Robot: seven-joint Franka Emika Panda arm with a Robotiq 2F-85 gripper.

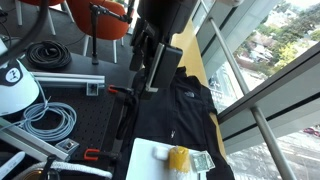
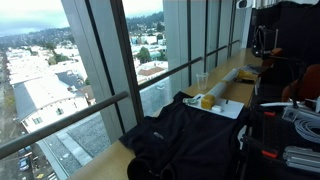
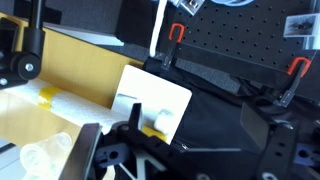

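My gripper stands open in the wrist view, with its dark fingers (image 3: pixel 265 135) wide apart and nothing held between them. A black jacket (image 1: pixel 178 105) lies spread on the wooden ledge; in exterior view 1 the gripper (image 1: pixel 150 78) is seen above and partly over it. Beside the jacket lies a white board (image 1: pixel 145 150) carrying an orange-yellow object (image 1: pixel 179 159), a small white item and a pale card-like piece (image 1: pixel 202 162). From exterior view 2, the jacket (image 2: pixel 180 135) fills the near ledge, with the board (image 2: pixel 229 109) just beyond it.
A black perforated table (image 3: pixel 235 38) with red-orange clamps (image 3: pixel 177 32) adjoins the ledge. Coiled grey cable (image 1: pixel 48 122) and metal bars lie on it. Clear cups (image 3: pixel 42 158) and a white roll (image 3: pixel 70 108) are beyond the board. Windows and a rail (image 1: pixel 248 100) border the ledge.
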